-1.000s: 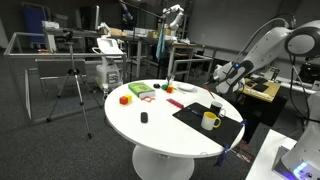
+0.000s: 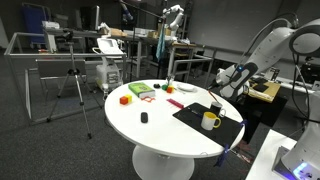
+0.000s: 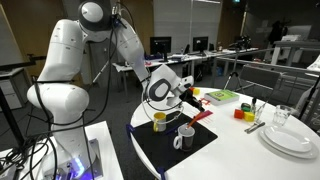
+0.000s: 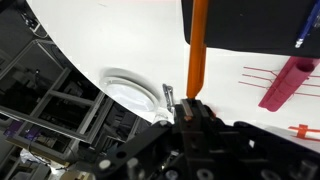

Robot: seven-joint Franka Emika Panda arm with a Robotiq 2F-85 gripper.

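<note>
In the wrist view, my gripper is shut on the end of a slim orange stick-like object (image 4: 199, 38). The object runs from between the fingers up to the top edge of that view. In exterior view 2 my gripper (image 3: 190, 101) hangs above the far part of the black mat, beyond the two mugs. A yellow mug (image 3: 160, 121) and a whitish-grey mug (image 3: 183, 140) stand on the mat. What the orange object's far end touches is out of the wrist view.
A white plate (image 3: 287, 140) lies at the table's side. A red object (image 4: 290, 80) and a fork (image 4: 168, 96) rest on the white table. Coloured blocks (image 2: 126, 100) and a green box (image 2: 140, 87) are farther off. The table's near left is mostly clear.
My arm has shifted a little to the right in exterior view 1, its forearm now lower. The mugs and the other table objects have stayed in place.
</note>
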